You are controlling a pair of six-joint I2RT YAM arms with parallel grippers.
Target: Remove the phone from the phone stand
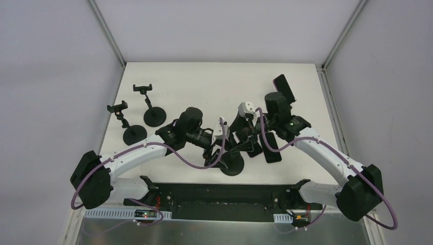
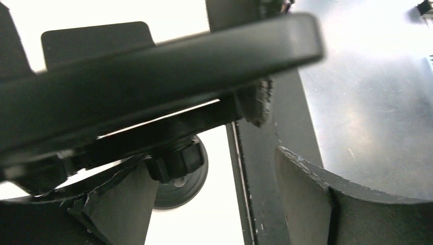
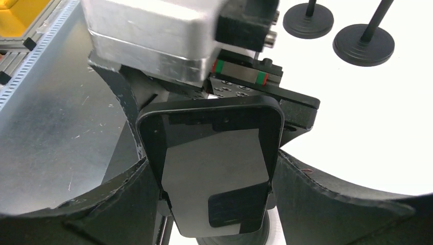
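Observation:
Both grippers crowd over a round-based phone stand [image 1: 232, 168] at the table's front middle. In the right wrist view a phone [image 3: 214, 178] stands upright in its stand, between the spread fingers of my right gripper; whether they touch it is unclear. In the left wrist view the phone [image 2: 153, 71] crosses close above my left gripper, whose fingers are apart, the stand's knob behind them. The grippers partly hide the stand and phone in the top view.
Two empty stands [image 1: 154, 116] are at the left. Dark phones [image 1: 271, 153] lie on the table at the right, with another black item [image 1: 283, 87] at the back right. The middle back of the table is clear.

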